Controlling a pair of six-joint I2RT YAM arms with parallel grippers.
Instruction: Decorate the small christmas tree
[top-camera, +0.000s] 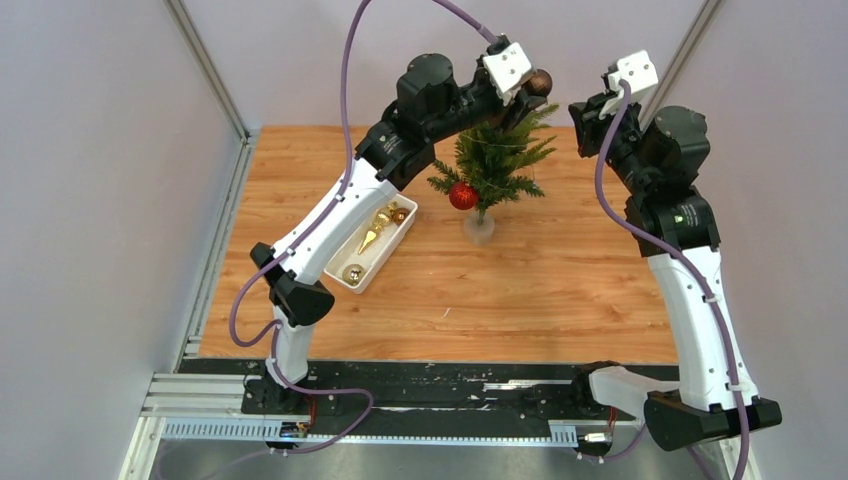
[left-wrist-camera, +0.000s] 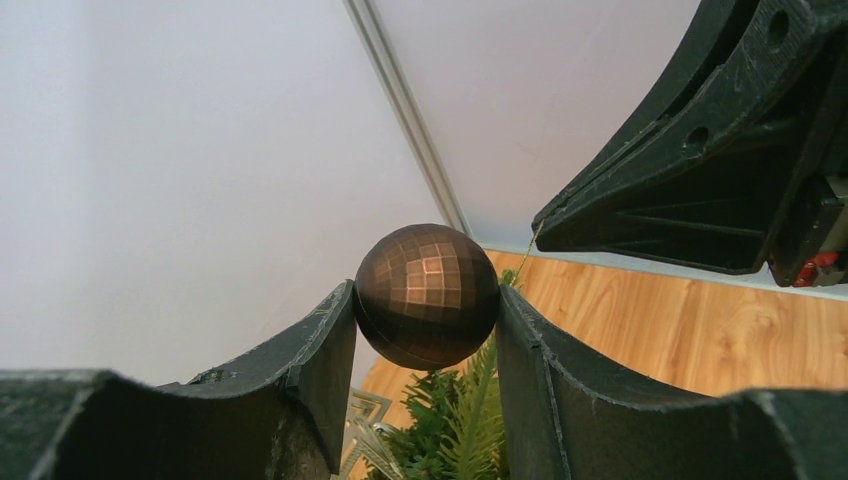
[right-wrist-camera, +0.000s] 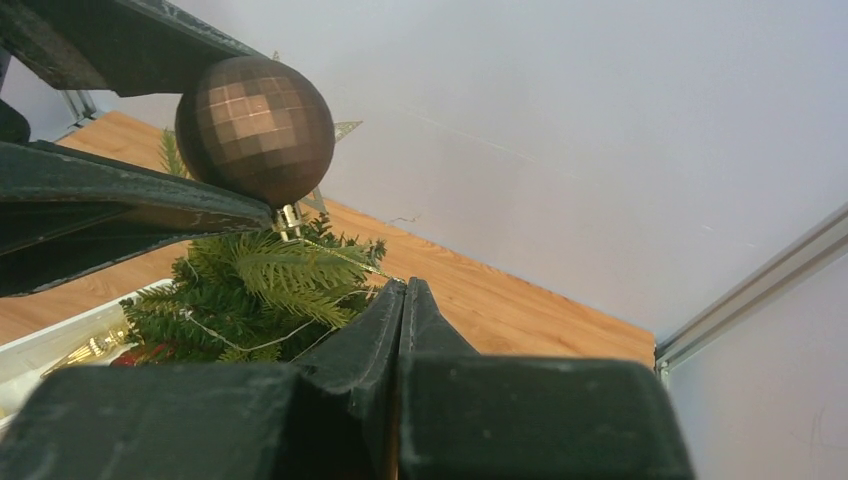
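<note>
High above the table, my left gripper is shut on a faceted brown ball (top-camera: 541, 82), squeezed between both fingertips. From the ball's gold cap (right-wrist-camera: 287, 220) a thin gold string (right-wrist-camera: 345, 258) runs to the tips of my right gripper, which is shut and appears to pinch the string's end. Below and between the grippers stands the small green tree (top-camera: 500, 165) on a clear base (top-camera: 479, 229). A red ball (top-camera: 462, 195) hangs at its lower left side. The ball partly hides a gold star (right-wrist-camera: 346, 130) behind it in the right wrist view.
A white tray (top-camera: 338, 275) left of the tree holds several gold and brown ornaments. The wooden table (top-camera: 540, 300) is bare in front and to the right. Thin gold wire (right-wrist-camera: 222, 338) winds through the branches.
</note>
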